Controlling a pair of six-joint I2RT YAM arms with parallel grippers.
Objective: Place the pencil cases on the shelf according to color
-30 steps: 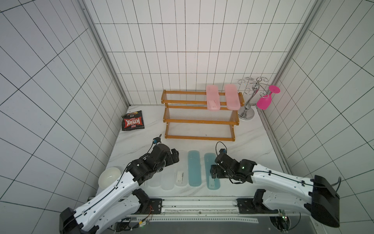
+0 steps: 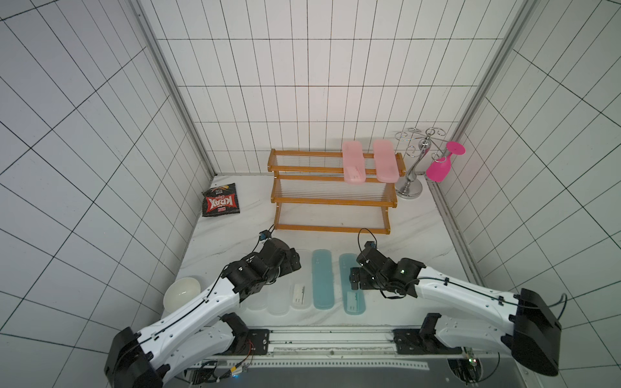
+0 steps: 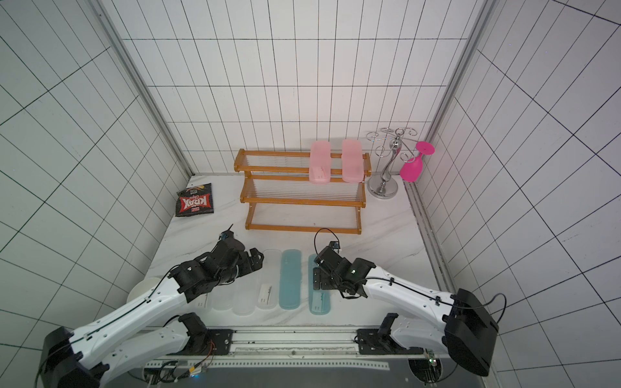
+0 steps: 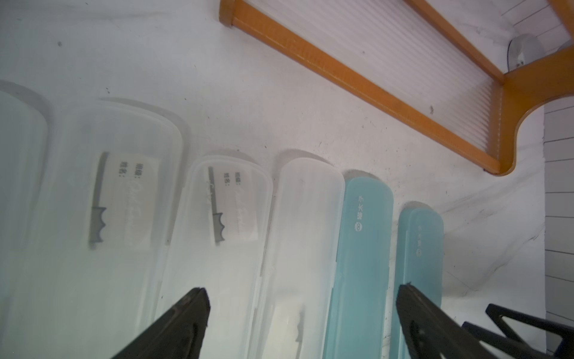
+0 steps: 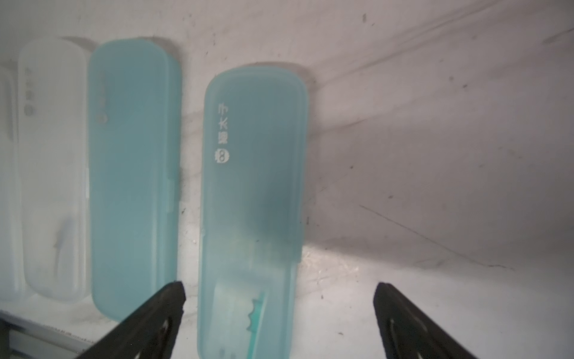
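Observation:
Two pink pencil cases, one left [image 2: 354, 161] and one right [image 2: 386, 161], lie side by side on the right of the top tier of the wooden shelf [image 2: 333, 201]. On the table are two blue cases; the left one [image 5: 132, 173] is fully visible, and the right one [image 5: 254, 179] lies below my open right gripper. Several clear cases, among them one with a label [image 4: 218, 227], lie in a row to their left. Over those clear cases my left gripper hangs open, nothing between its fingers. The right gripper is empty too.
A black snack bag [image 2: 220, 200] lies at the back left, a white bowl [image 2: 181, 295] at the front left. A metal stand [image 2: 409, 186] with a pink stemmed cup hanging on it stands right of the shelf. Its middle and bottom tiers look empty.
My left gripper crept slightly right. No case has moved.

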